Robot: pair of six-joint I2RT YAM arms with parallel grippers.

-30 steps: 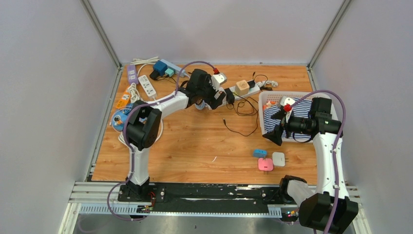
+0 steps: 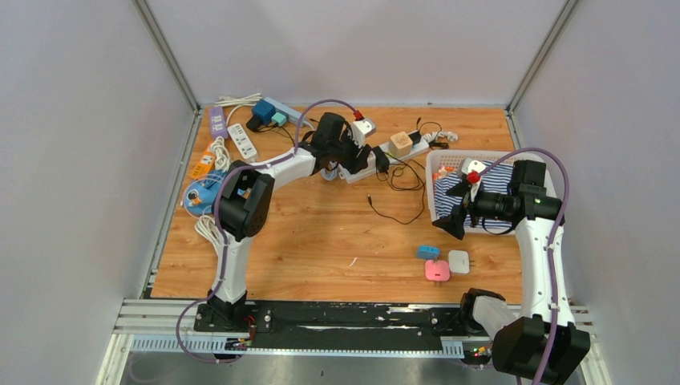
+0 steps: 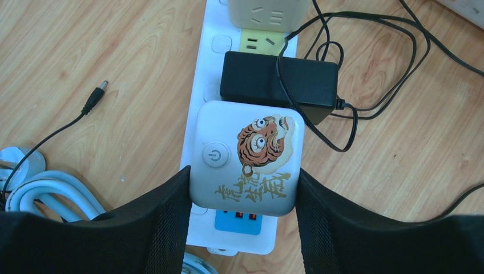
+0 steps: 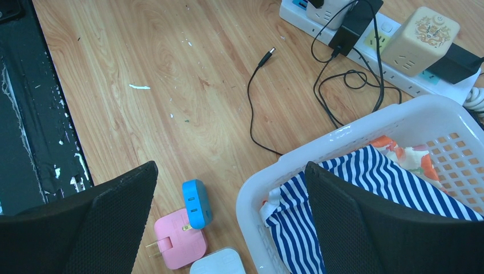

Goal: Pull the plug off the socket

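In the left wrist view a white square plug point(image 3: 228, 134) with a tiger picture and a round button sits over the white power strip point(image 3: 197, 117). My left gripper is shut on it, one finger pressed to each side. Whether the plug's prongs are still in the socket is hidden beneath it. Right behind it a black adapter point(image 3: 257, 77) stands on the strip, and behind that a beige cube plug point(image 3: 265, 14). My right gripper is open and empty, over the white basket's near edge.
Black cable point(image 3: 408, 63) loops beside the adapter, one strand crossing its top. Coiled blue cord point(image 3: 63, 191) lies left of the strip. The white basket point(image 4: 257, 188) holds striped cloth. Blue point(image 4: 197, 204) and pink point(image 4: 180, 240) plugs lie near it. The table's middle is mostly clear.
My left gripper has closed from open onto the white tiger plug. The strip has shifted slightly away from the left arm. The right arm stays still.
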